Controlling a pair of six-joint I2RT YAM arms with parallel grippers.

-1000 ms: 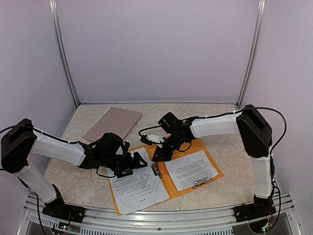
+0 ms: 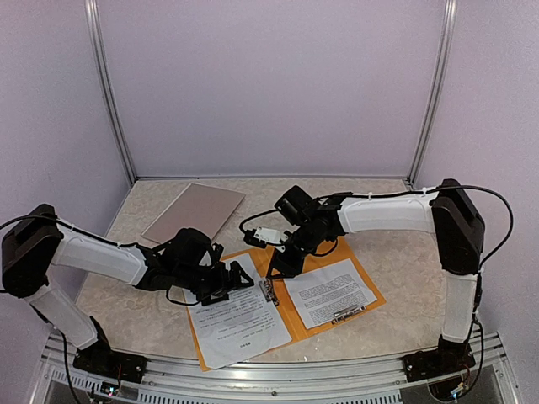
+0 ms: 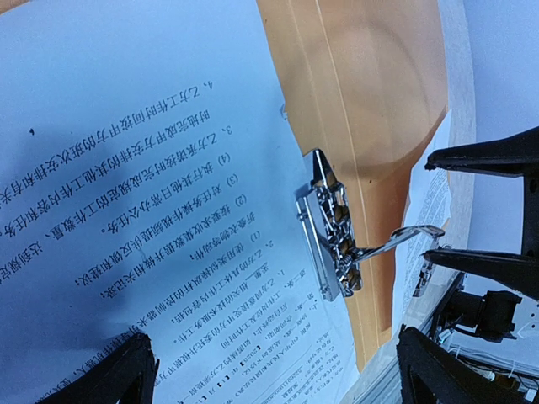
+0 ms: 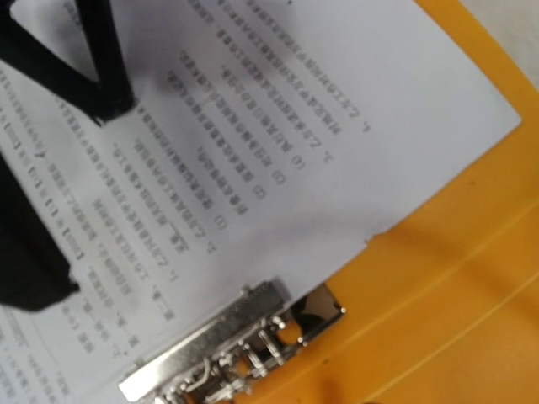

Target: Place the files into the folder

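An orange folder (image 2: 297, 324) lies open, with printed sheets on both halves. The left sheet (image 2: 240, 328) lies beside a metal clip (image 3: 328, 227) at the spine, whose lever sticks up in the left wrist view; a second sheet (image 2: 328, 295) on the right half has a clip (image 2: 348, 312). My left gripper (image 2: 227, 286) is open low over the left sheet, nothing between its fingers. My right gripper (image 2: 278, 269) is part open above the spine clip, its fingertips (image 3: 438, 160) near the raised lever; whether anything touches them is unclear.
A pinkish-grey board (image 2: 194, 210) lies at the back left of the table. The back right and right side of the table are mostly clear under the right arm. Cables loop from both arms.
My right arm has shifted slightly to the right over the last second, its gripper still near the spine clip. The left arm and papers look unchanged.
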